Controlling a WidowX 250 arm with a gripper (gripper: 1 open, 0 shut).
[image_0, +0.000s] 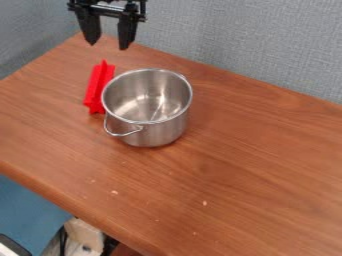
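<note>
A steel pot (150, 120) with a wire handle stands on the wooden table. Just to its left, near the back, lies a red oblong object (98, 85), partly beside the pot's rim. My black gripper (108, 38) hangs high at the top left, above and behind the red object and apart from it. Its two fingers are spread open with nothing between them.
The wooden table (247, 180) is bare to the right and in front of the pot. Grey padded walls stand at the back and left. A blue surface lies beyond the table's lower-left edge.
</note>
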